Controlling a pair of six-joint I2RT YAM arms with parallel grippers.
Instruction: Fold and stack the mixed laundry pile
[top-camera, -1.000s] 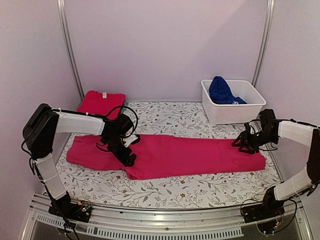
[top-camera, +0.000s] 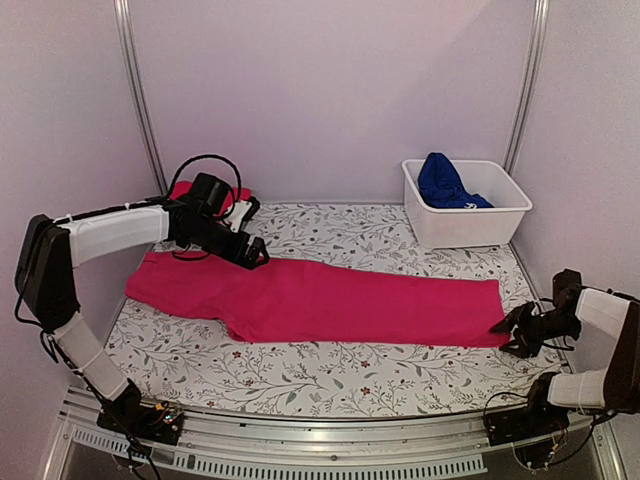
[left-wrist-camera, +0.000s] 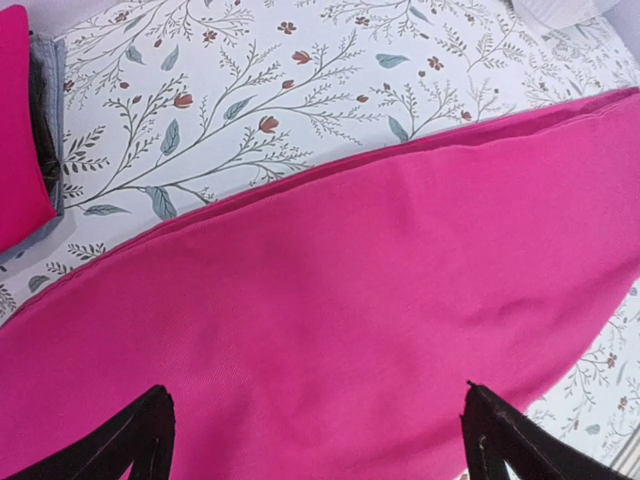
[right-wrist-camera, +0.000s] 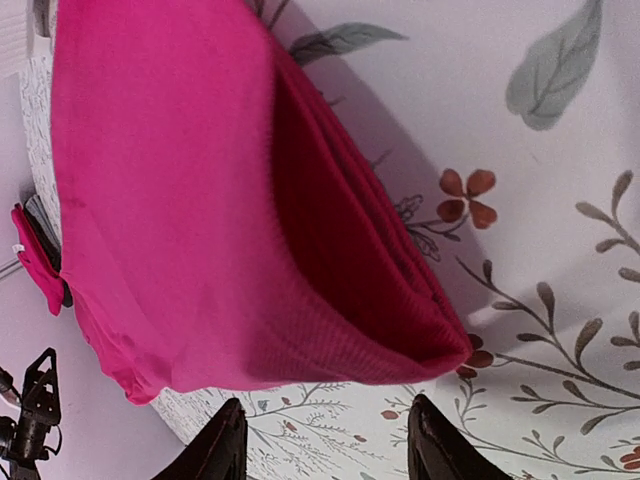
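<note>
A long pink garment (top-camera: 360, 305) lies spread across the table, flatter toward the right and wider at the left. My left gripper (top-camera: 253, 250) hangs open above its upper left part; in the left wrist view pink cloth (left-wrist-camera: 320, 290) fills the space below the open fingers. My right gripper (top-camera: 505, 335) is low at the garment's lower right corner; in the right wrist view it is open, its fingertips just short of a raised, doubled pink edge (right-wrist-camera: 360, 350). A pink folded stack (left-wrist-camera: 20, 130) lies at the back left, partly hidden behind the left arm in the top view.
A white bin (top-camera: 470, 228) at the back right holds blue cloth (top-camera: 440, 185). The patterned table (top-camera: 330, 380) is bare along the front and behind the garment's middle. Pale walls enclose the sides and back.
My right gripper has come down and toward the front to the garment's right corner. My left gripper has risen and moved back. The garment sits slightly further back and left than a second ago.
</note>
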